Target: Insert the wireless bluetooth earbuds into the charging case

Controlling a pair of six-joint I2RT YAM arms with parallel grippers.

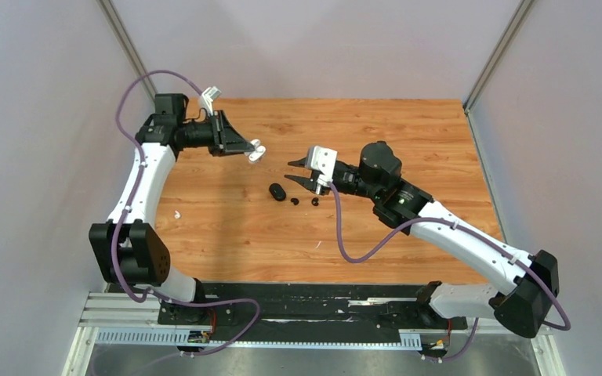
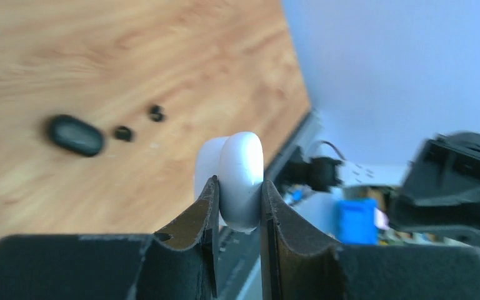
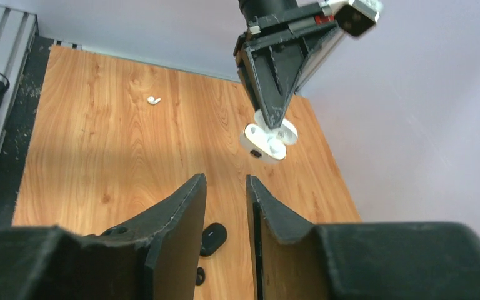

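Observation:
My left gripper (image 1: 249, 147) is shut on the white charging case (image 1: 258, 153), held above the table. In the right wrist view the lid of that case (image 3: 262, 145) stands open, showing two rounded wells; I see no earbud standing in them. A white earbud (image 1: 177, 214) lies loose on the wood at the left, also visible as a small earbud (image 3: 153, 100) in the right wrist view. My right gripper (image 1: 288, 170) is right of the case and apart from it, its fingers open with only air between. No second white earbud shows.
A black oval case (image 1: 278, 192) sits mid-table below the grippers. Two small black pieces (image 1: 295, 201) (image 1: 315, 201) lie to its right. Most of the right and back of the table (image 1: 431, 149) is bare.

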